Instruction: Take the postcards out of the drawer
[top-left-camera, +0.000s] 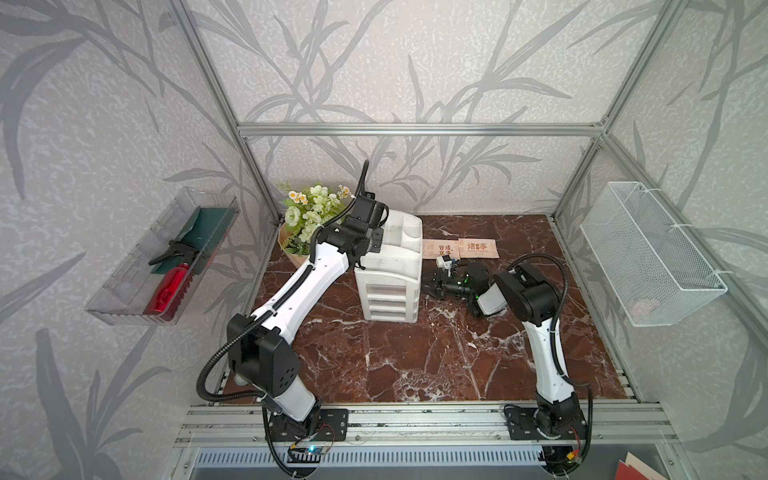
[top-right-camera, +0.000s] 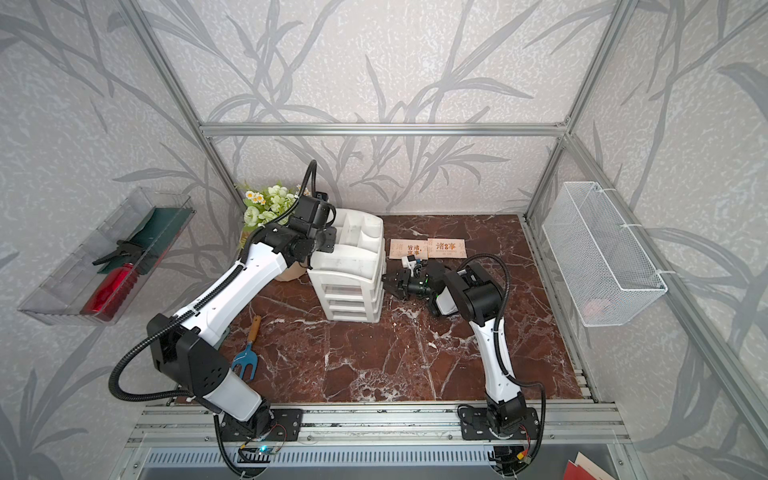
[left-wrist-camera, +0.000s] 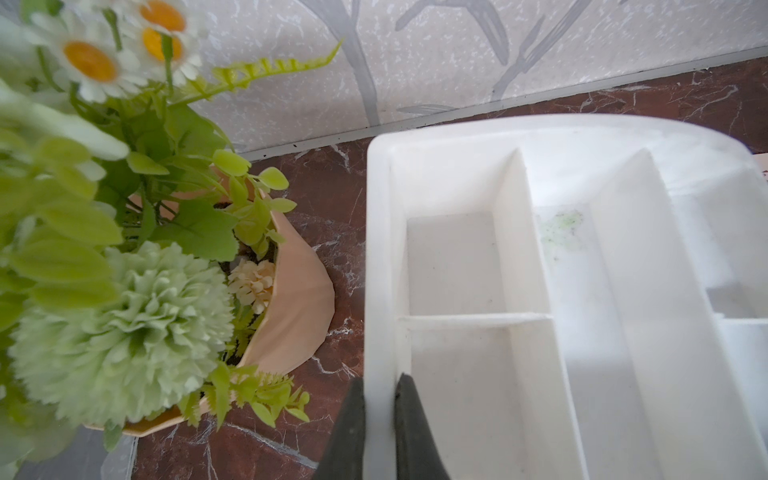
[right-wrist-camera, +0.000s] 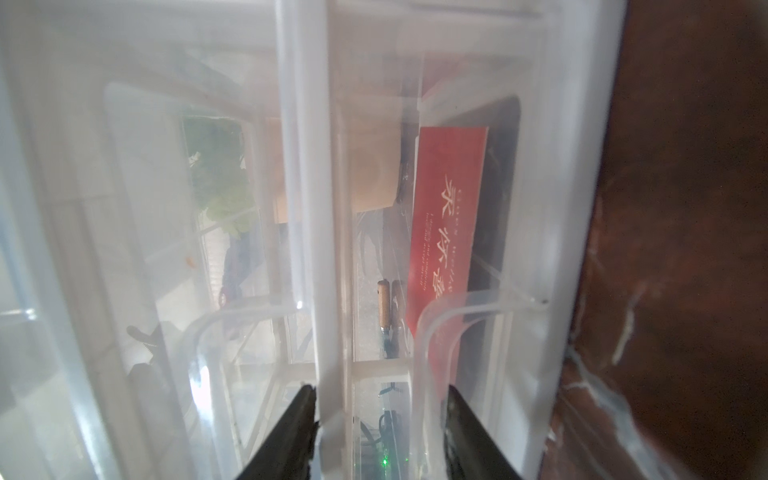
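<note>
The white drawer unit (top-left-camera: 388, 296) stands mid-table. My left gripper is shut on the left rim of its top tray (left-wrist-camera: 379, 184). My right gripper is part open, low at the unit's right side, facing its clear drawers (right-wrist-camera: 328, 160). A red printed card (right-wrist-camera: 444, 216) shows inside or through the lowest clear drawer in the right wrist view. Two pale printed cards (top-left-camera: 478, 246) lie on the table behind the right arm.
A flower pot (left-wrist-camera: 296, 288) stands left of the unit. A blue fork (top-right-camera: 244, 360) lies front left. A wire basket (top-left-camera: 656, 264) hangs on the right wall, a clear bin (top-left-camera: 120, 296) on the left. The front middle table is clear.
</note>
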